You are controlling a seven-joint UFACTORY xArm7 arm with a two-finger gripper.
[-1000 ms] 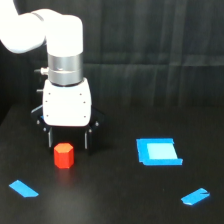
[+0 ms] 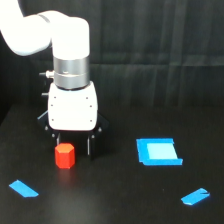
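Observation:
The small red block stands upright on the dark table at the left. Right behind and above it is my gripper, pointing down from the white arm. Its two dark fingers stand apart, so it is open; the right fingertip shows clear of the block. The left finger is hard to make out against the black background. The block lies toward the left side of the gap, and I cannot tell whether it is between the fingers or in front of them.
A blue-taped square with a pale centre lies on the table to the right. Blue tape strips mark the front left and front right. The dark table between the block and the square is clear.
My arm and gripper have shifted slightly to the right and a little lower in the view. The red block is in nearly the same place.

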